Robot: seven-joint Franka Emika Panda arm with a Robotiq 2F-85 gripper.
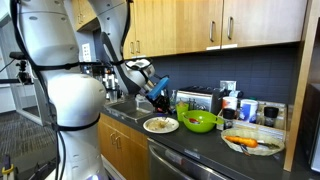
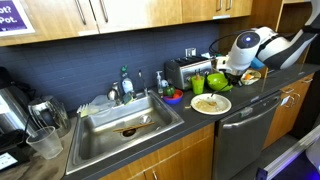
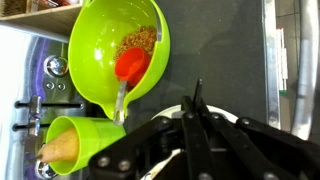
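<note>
Above the white plate (image 1: 161, 125) hangs my gripper (image 1: 160, 99), near the green bowl. In the wrist view the gripper is shut around something thin and dark, whose pointed end (image 3: 198, 92) sticks out ahead of the fingers. What this object is cannot be made out. Most of the plate (image 3: 172, 111) is covered by the gripper there. The green bowl (image 3: 94, 45) lies to the left, with brown grains (image 3: 143, 38) and a red scoop (image 3: 131, 65) inside.
A green cup (image 3: 92, 132) with a wooden-looking piece stands by the toaster. The toaster (image 2: 188, 72) is behind the plate. A vegetable plate (image 1: 250, 146) lies farther right. The sink (image 2: 122, 128) and dark bare counter (image 3: 200, 40) are clear of tall things.
</note>
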